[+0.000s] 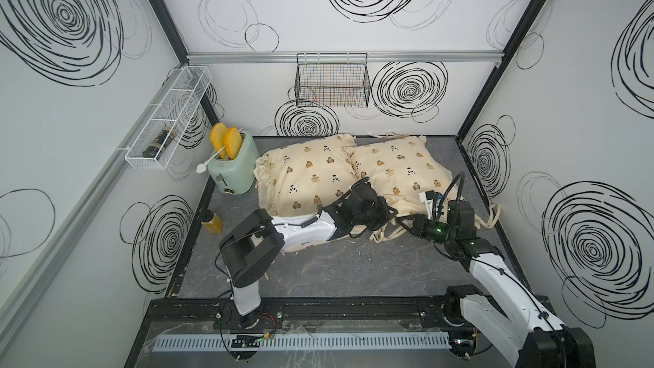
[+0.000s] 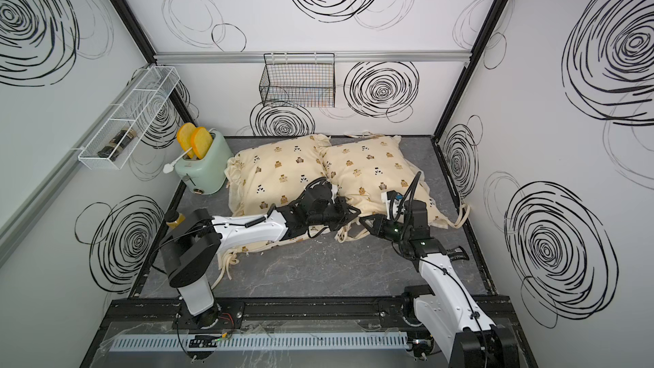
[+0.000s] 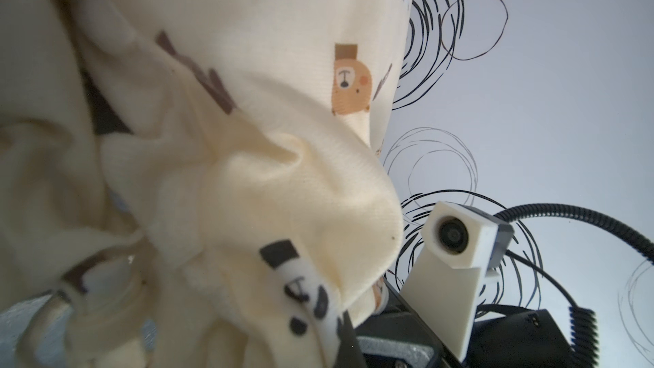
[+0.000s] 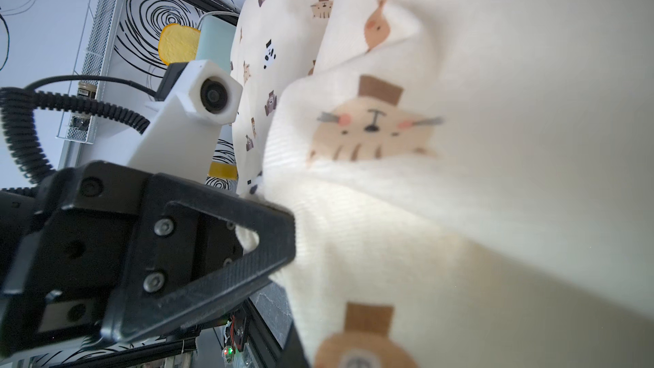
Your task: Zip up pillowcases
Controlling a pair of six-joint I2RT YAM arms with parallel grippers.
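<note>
Two cream pillowcases with small animal prints lie plump on the grey table, a left pillowcase and a right pillowcase. At the right one's near edge, my left gripper and right gripper nearly meet tip to tip. The right wrist view shows the left gripper's finger against the fabric, with cloth visible behind it; it looks shut on the case. Folded cloth runs to the right gripper's dark finger in the left wrist view, also shut on fabric. No zipper is distinguishable.
A green toaster with yellow toast stands at the left, near a yellow bottle. Wire baskets hang on the back and left walls. Cords trail from the pillowcases. The table's front strip is clear.
</note>
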